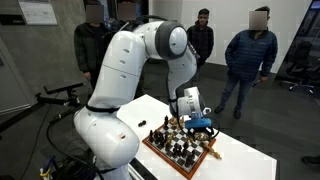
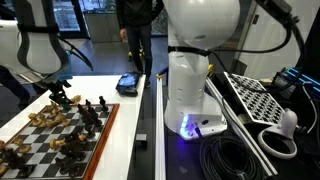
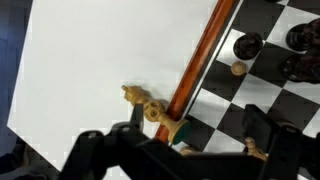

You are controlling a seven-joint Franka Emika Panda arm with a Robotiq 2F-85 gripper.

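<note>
A tan chess piece with a green base (image 3: 150, 107) lies on its side across the wooden board edge in the wrist view, its top out over the white table. My open gripper hovers above, its fingers far apart on either side of the piece's base end; nothing is held. In the first exterior view the gripper (image 1: 201, 128) is over the far right part of the chessboard (image 1: 208, 148). Dark pieces (image 3: 248, 45) and a small tan-topped piece (image 3: 238, 69) stand on the squares. The hand's underside hides some pieces at the bottom.
White table (image 1: 248, 160) is clear to the right of the board. Many dark and tan pieces crowd the chessboard (image 2: 45, 145). A dark box (image 2: 128, 82) rests on the table. Several people stand behind the table.
</note>
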